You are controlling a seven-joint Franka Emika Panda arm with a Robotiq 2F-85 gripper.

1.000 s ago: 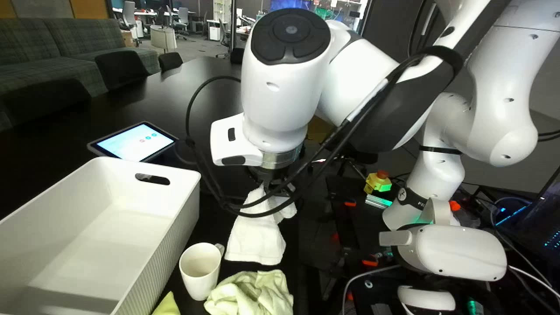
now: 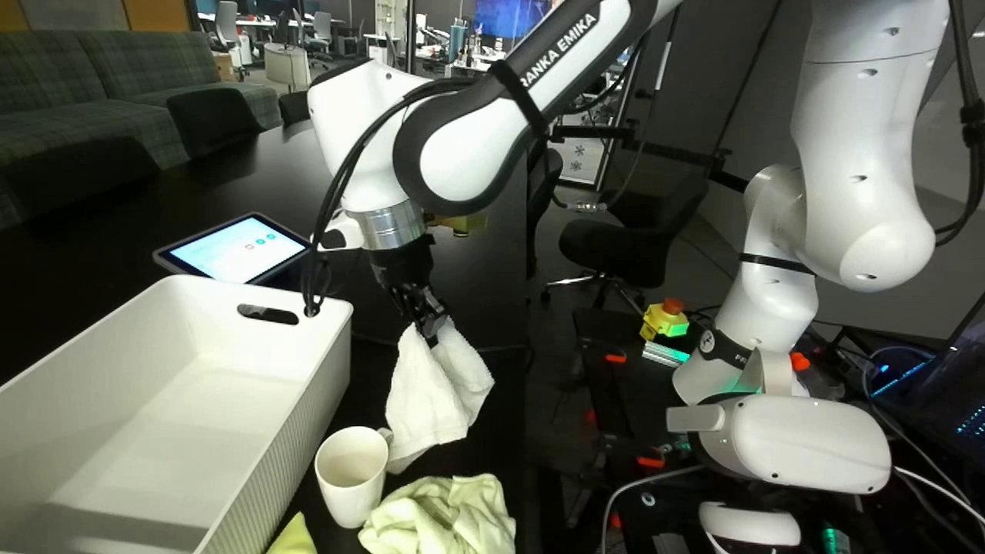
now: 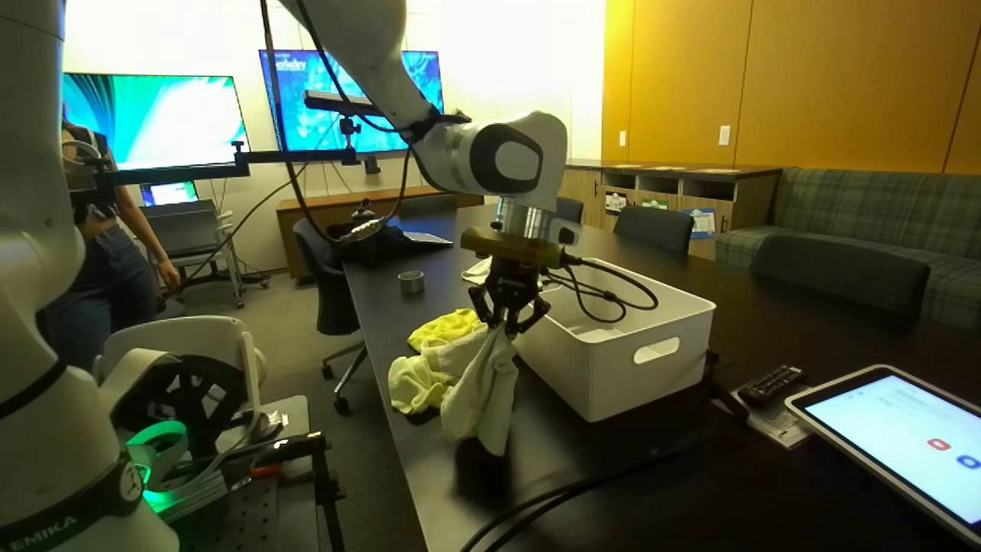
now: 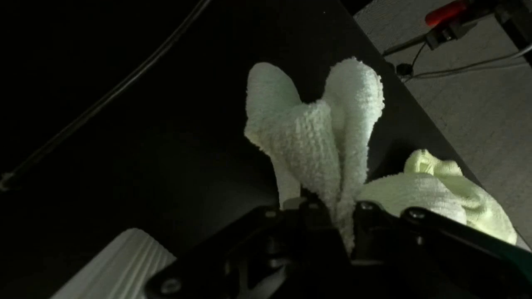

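A white cloth (image 2: 426, 392) hangs from my gripper (image 2: 430, 323), which is shut on its upper part. In exterior view 2 the cloth (image 3: 480, 391) droops in folds below the gripper (image 3: 505, 323), beside the long side of the white bin (image 3: 634, 368). The wrist view has the cloth (image 4: 319, 144) pinched between the dark fingers, two lobes of it spreading outward. Empty inside as far as shows, the bin (image 2: 323, 351) stands left of the gripper in exterior view 1.
A white mug (image 2: 352, 475) stands close to the bin and the hanging cloth. A crumpled pale yellow-green cloth (image 2: 443, 518) lies beside it. Behind the bin rests a lit tablet (image 2: 235, 249). The table's edge runs close to the right of the cloth.
The arm has swung away from exterior view 1 and to the left, carrying the white cloth with it. The bin, mug and yellow-green cloth have stayed where they were.
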